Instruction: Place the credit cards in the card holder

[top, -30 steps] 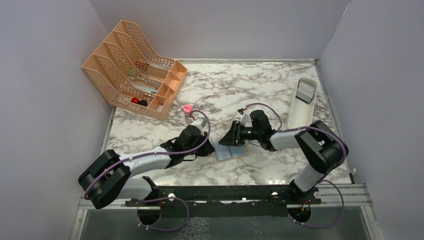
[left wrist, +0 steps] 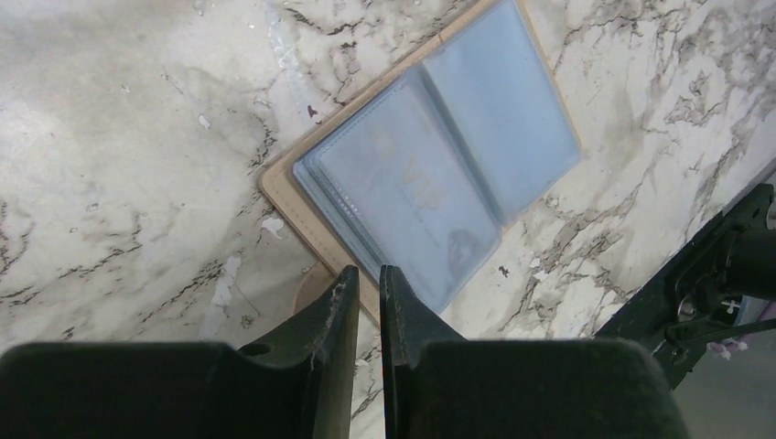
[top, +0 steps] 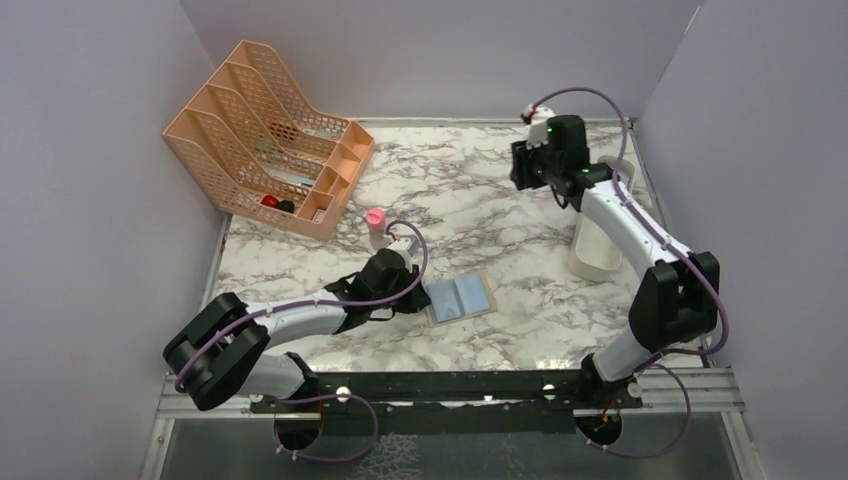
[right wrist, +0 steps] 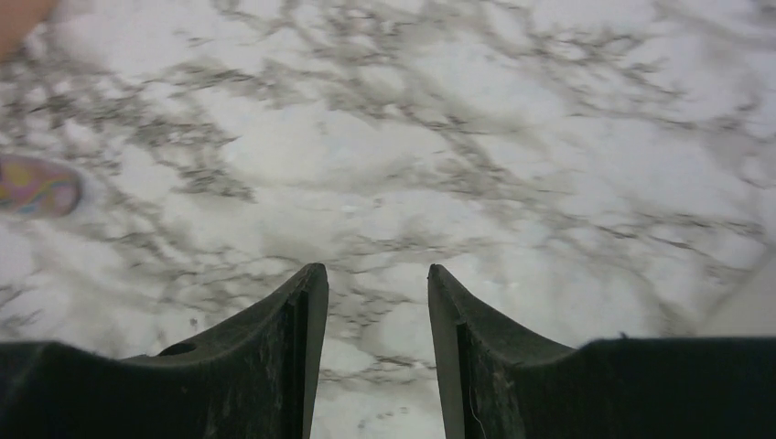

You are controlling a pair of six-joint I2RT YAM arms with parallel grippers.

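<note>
The card holder [top: 460,298] lies open flat near the front middle of the table, a tan cover with pale blue translucent sleeves. In the left wrist view, faint lettering shows through the larger sleeve [left wrist: 412,174]; how many cards are inside cannot be told. At the holder's tan edge is my left gripper, its fingertips a narrow gap apart. Far from the holder, at the back right, my right gripper is open above bare marble with nothing between its fingers. Loose credit cards are not clearly visible now.
A long white tray [top: 597,250] on the right is partly covered by my right arm. A pink-capped bottle [top: 376,220] stands just behind my left gripper. An orange organizer [top: 350,160] fills the back left. The table's centre is clear.
My right gripper has left the holder and swung to the back right. Its arm now covers the grey-and-black item in the tray. The holder stays put; my left arm has barely shifted.
</note>
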